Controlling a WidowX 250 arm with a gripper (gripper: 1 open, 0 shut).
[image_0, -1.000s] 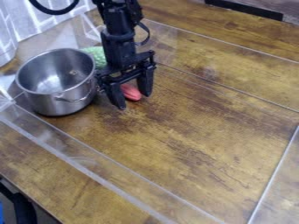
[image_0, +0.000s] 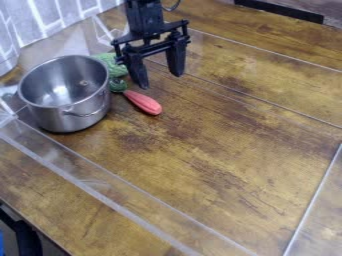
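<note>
My black gripper (image_0: 147, 70) hangs above the wooden table at the upper middle, its two fingers spread apart and open, with nothing seen between them. Below it a pink elongated object (image_0: 143, 103) lies on the table, just right of a large steel pot (image_0: 64, 92). A green item (image_0: 112, 68) sits behind the pot, partly hidden by the gripper.
The wooden table (image_0: 234, 170) is clear across the right and front. Clear plastic edging and strips run along the left and right sides. A dark edge lies at the top right.
My gripper has risen toward the back, away from the pink object, which now lies uncovered in the same place.
</note>
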